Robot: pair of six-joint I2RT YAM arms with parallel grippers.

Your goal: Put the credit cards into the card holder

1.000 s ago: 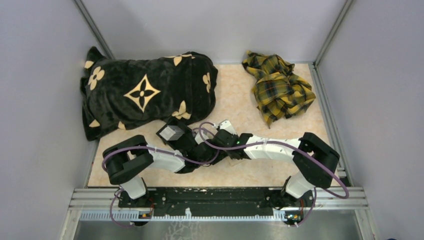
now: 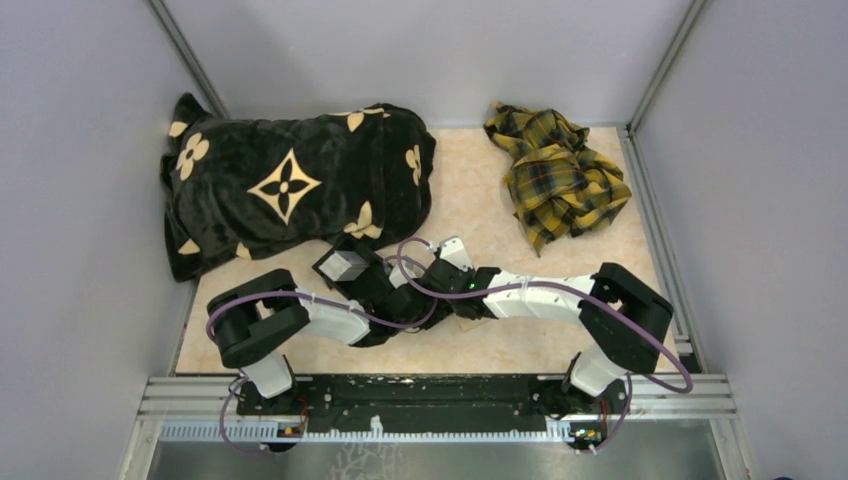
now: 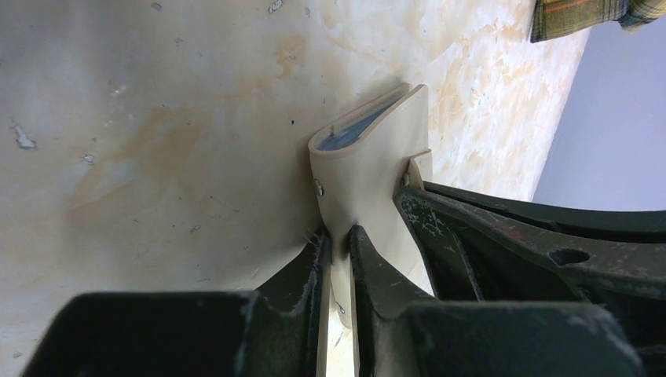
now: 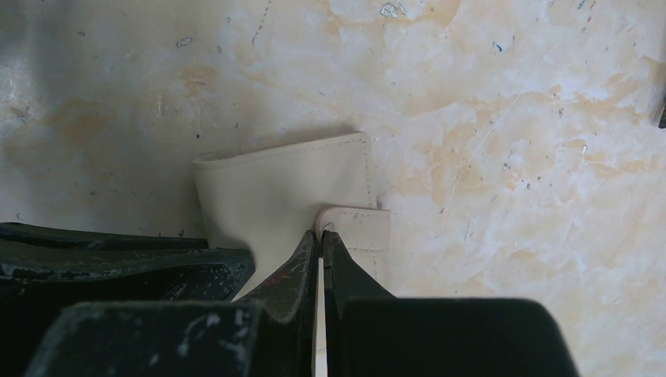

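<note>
The beige card holder [image 3: 377,157] is folded, its fold edge toward the left gripper and a bluish-grey layer showing inside. My left gripper is shut on its folded edge, one finger on each side. In the right wrist view, the holder's front face [image 4: 267,184] carries a short strap with a snap [image 4: 363,224]. The tips of my right gripper are closed at that strap's end; whether any strap edge is between them cannot be told. No loose credit card is identifiable. From above, the arms mostly hide the holder.
A black box-like object [image 2: 342,264] with a pale top lies beside the left arm. Behind is a dark patterned blanket [image 2: 300,185]; a yellow plaid cloth [image 2: 565,180] lies back right. The table right of the holder [image 4: 503,196] is bare.
The right arm has shifted only slightly. The left arm looks still.
</note>
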